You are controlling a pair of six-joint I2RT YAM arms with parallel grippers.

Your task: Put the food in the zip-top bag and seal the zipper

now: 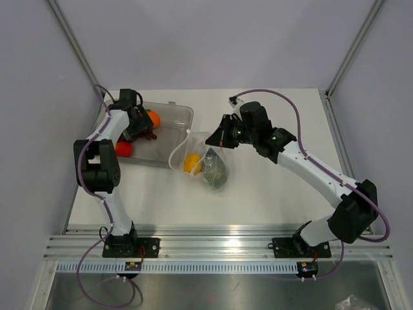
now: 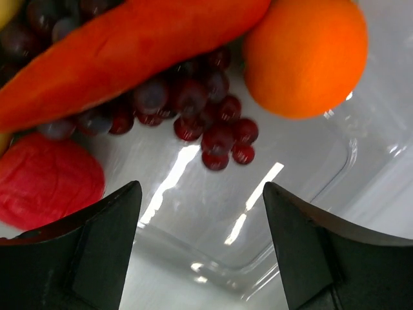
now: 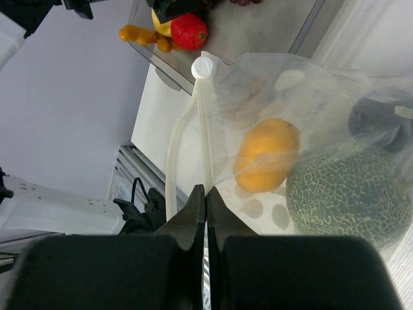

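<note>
My left gripper is open over the food tray, above red grapes (image 2: 216,139), an orange (image 2: 303,51), a long red-orange vegetable (image 2: 129,39) and a red round item (image 2: 51,181), holding nothing. In the top view the zip bag (image 1: 184,168) stands on the table with a yellow-orange food (image 3: 264,155) and a netted green item (image 3: 345,197) inside, along with something dark. My right gripper is shut at the bag's top edge, by its pale zipper strip; what is between the fingertips is hard to make out.
The grey tray (image 1: 158,155) sits at the back left of the white table, left of the bag. The table's front and right parts (image 1: 271,200) are clear apart from the arms.
</note>
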